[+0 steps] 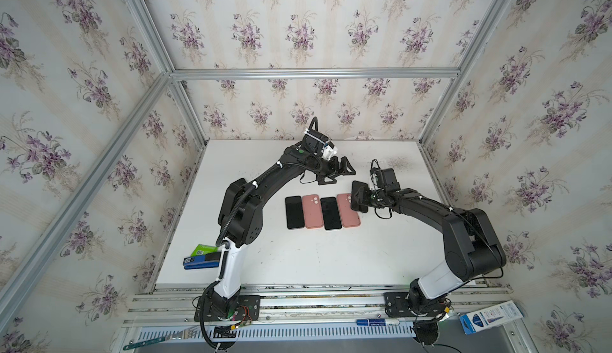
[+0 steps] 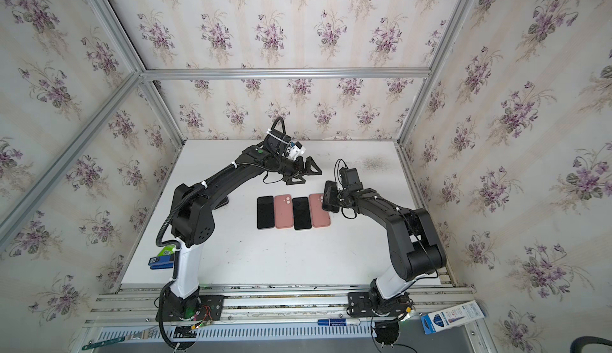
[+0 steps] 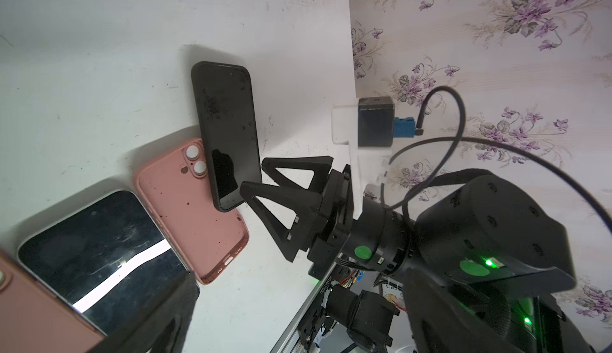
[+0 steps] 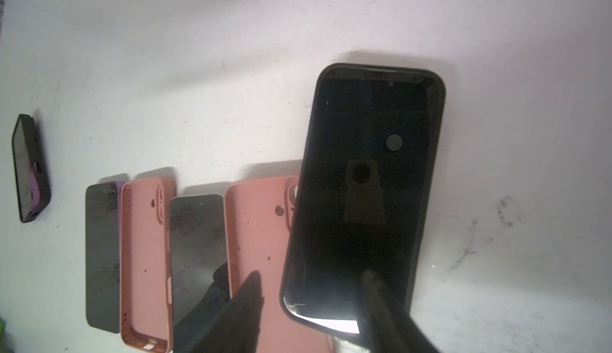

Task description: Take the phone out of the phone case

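A black phone, apparently cased point(image 3: 226, 123) point(image 4: 366, 162), lies partly on the right pink case point(image 3: 185, 225). At its near end my right gripper point(image 1: 366, 196) stands with fingers apart; whether they touch it is unclear. My left gripper point(image 1: 336, 168) hangs open behind the row, its fingers blurred at the bottom of the left wrist view.
A row holds two bare-looking dark phones point(image 1: 294, 212) point(image 1: 331, 214) alternating with pink cases, including the left one point(image 1: 311, 210). Another dark phone point(image 4: 28, 168) lies at the left. The table's back and front point(image 1: 299, 257) are largely clear.
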